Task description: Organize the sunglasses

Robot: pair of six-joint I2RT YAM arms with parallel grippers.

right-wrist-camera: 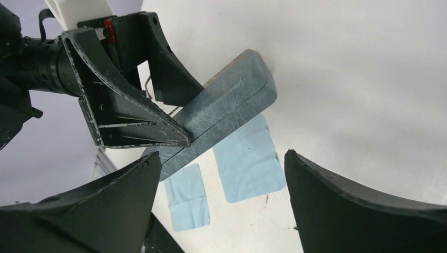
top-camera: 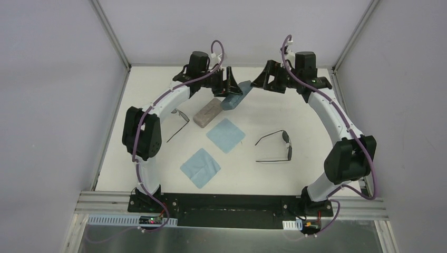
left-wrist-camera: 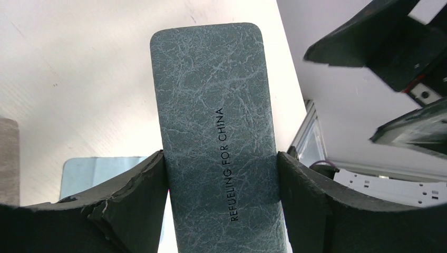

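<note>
A blue-grey sunglasses case (top-camera: 236, 99) with lettering on its face hangs above the table's far middle, tilted. My left gripper is shut on its sides. The case looks closed, with a seam along its side in the right wrist view. To the right of the case's far end is my right gripper, its fingers apart and nothing between them. A pair of dark sunglasses (top-camera: 289, 153) lies unfolded on the right of the table. Another pair (top-camera: 183, 115) lies at the left, partly hidden under the left arm.
A brown-grey case (top-camera: 207, 114) rests on the table left of the held one. Two light blue cloths (top-camera: 226, 135) lie flat, the second cloth (top-camera: 200, 168) nearer the front. The table's right part is mostly clear.
</note>
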